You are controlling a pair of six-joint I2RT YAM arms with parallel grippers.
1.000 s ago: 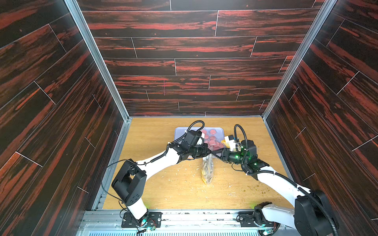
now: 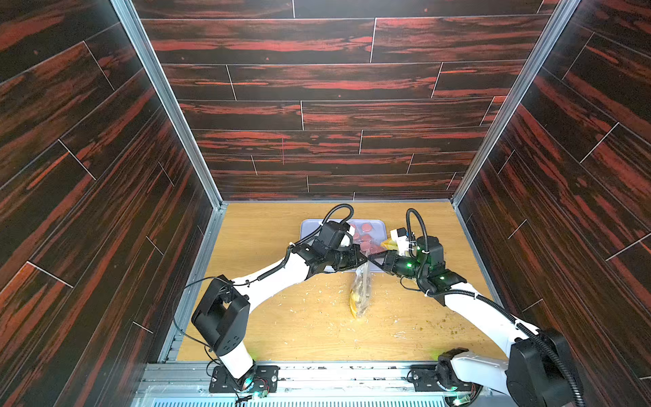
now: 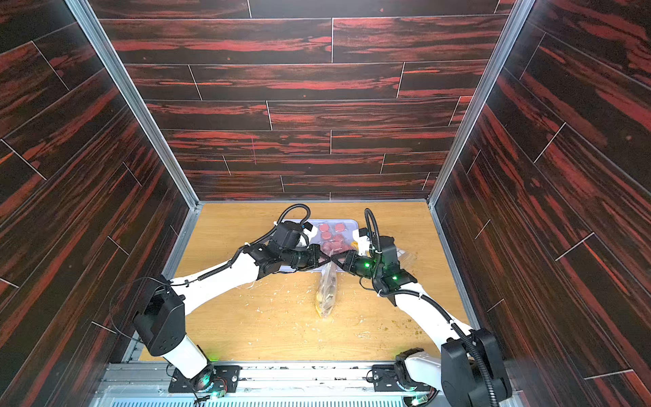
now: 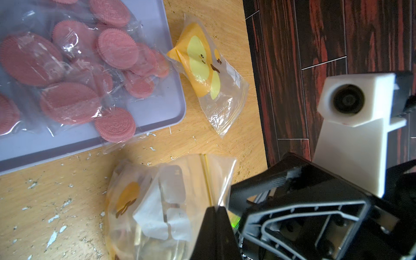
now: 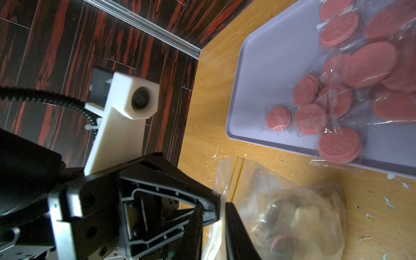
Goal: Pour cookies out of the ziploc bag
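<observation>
A clear ziploc bag with yellow print hangs upright above the table, its contents blurred behind the film. My left gripper is shut on one side of its mouth, near the yellow zip line. At the opposite side my right gripper stands part open, a sliver of the bag's edge showing in the gap between its fingers. Both fingertips nearly meet in the top views. Behind the bag lies a lavender tray with several wrapped pink cookies on it.
Beside the tray's right end lies a second yellow-printed clear bag, looking flat and empty. Small white crumbs litter the wooden table. Bare table spreads in front of the hanging bag.
Both grippers have risen slightly, the right one a bit more. The bag's lower end has swung a little to the right.
</observation>
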